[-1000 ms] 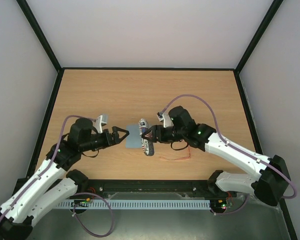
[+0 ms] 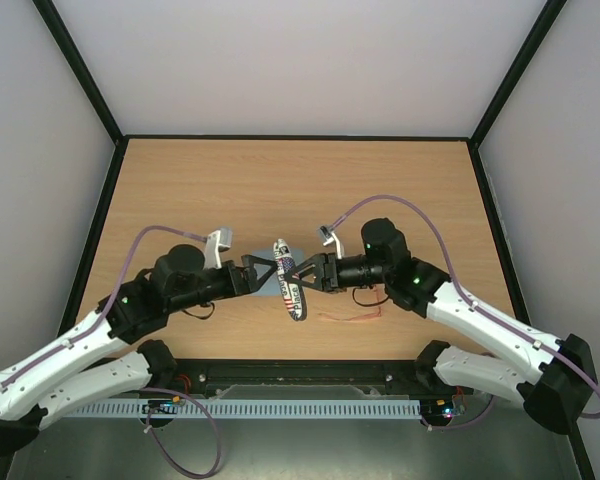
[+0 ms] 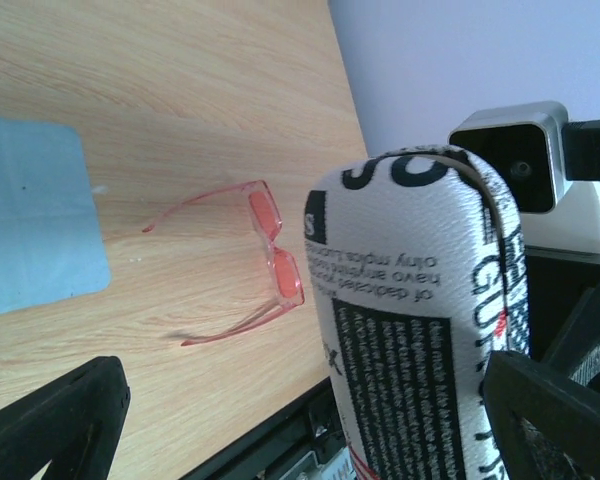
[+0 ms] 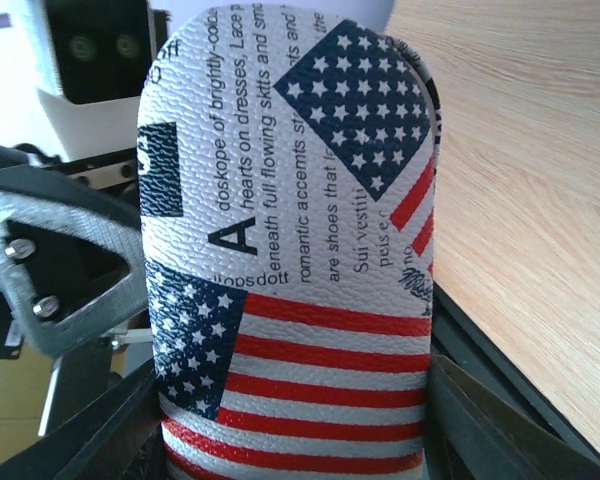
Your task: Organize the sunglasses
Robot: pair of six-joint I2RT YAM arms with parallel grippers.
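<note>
A printed glasses case [image 2: 290,290] with flags and newsprint is held level above the table between the arms, its length running front to back; my right gripper is shut on it. My left gripper is open, its fingers apart beside the case, which appears large in the left wrist view [image 3: 400,300]. Red translucent sunglasses [image 3: 285,275] lie on the table, arms spread, to the right of a blue-grey cloth [image 3: 35,215]; in the top view they are faint, below the right arm.
The wooden table [image 2: 290,180] is clear at the back and sides. Its black front edge runs under both arms, and walls surround it on the sides and back.
Over the last second my left gripper moved right to the case. The right arm and case shifted slightly.
</note>
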